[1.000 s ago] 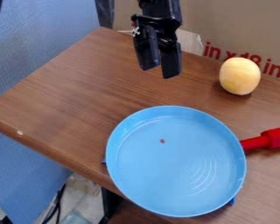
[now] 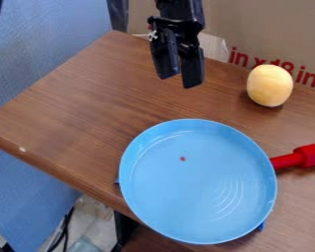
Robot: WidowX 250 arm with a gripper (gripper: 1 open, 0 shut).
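Observation:
My black gripper (image 2: 177,71) hangs over the back part of the wooden table, its two fingers apart and pointing down, with nothing seen between them. A large light-blue round plate (image 2: 197,192) lies at the front of the table, with a small red speck in it. A pale yellow-orange egg-shaped object (image 2: 270,86) stands at the back right, to the right of my gripper and apart from it.
A red handled object (image 2: 301,157) lies at the right, partly behind the plate, with bits of blue beside it. A cardboard panel (image 2: 266,30) with red print stands behind. The table's left half (image 2: 75,108) is clear; its edge runs along the lower left.

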